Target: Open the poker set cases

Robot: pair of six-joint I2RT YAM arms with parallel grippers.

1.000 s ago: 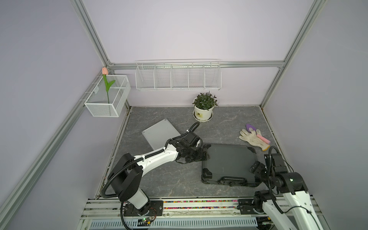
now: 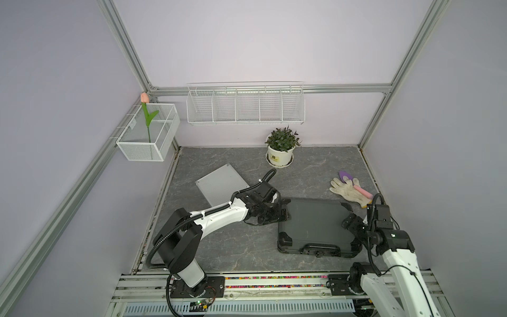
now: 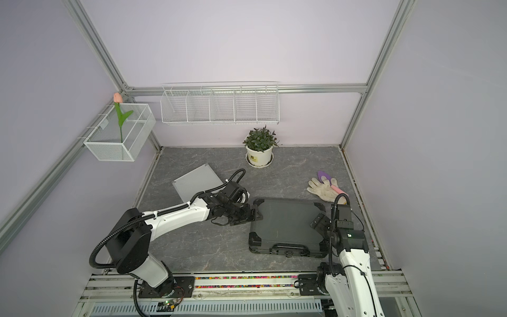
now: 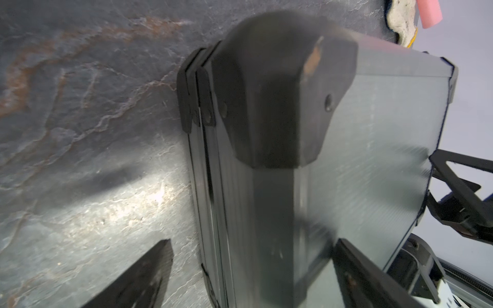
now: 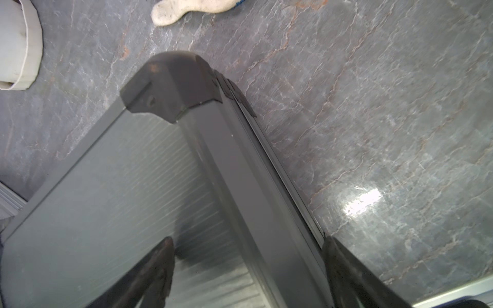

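Observation:
The dark grey poker set case lies flat and closed on the table, its handle and latches facing the front edge. My left gripper is open over the case's left side edge, one fingertip above the table and the other over the lid. At the right side edge my right gripper stands open as well, one finger over the lid and the other outside the case. Neither has anything gripped. Black corner guards cap the case. The right arm hides part of the case's front right corner in the top views.
A grey laptop-like panel lies behind the left arm. At the back stands a potted plant. Work gloves and a pink-handled tool lie behind the case on the right. The table front left of the case is clear.
My right arm has shifted a little away from the front edge, its gripper slightly farther back along the case's right side. The left arm has barely moved. The case is in the same place.

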